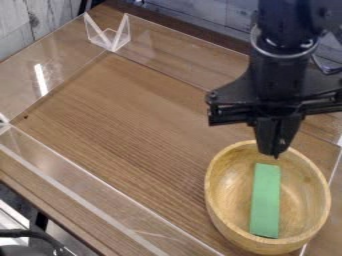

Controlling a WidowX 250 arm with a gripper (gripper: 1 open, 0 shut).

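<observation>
A wooden bowl [225, 205] sits at the lower right of the camera view with a green rectangular block [265, 198] lying inside it. My gripper [275, 142] hangs just above the bowl's back part, its dark fingertips close together and shut, with nothing visible between them.
The wooden table [114, 130] is clear across the middle and left. A clear plastic object [110, 32] stands at the back left. A wall runs along the back, and dark cables lie off the table's lower left edge.
</observation>
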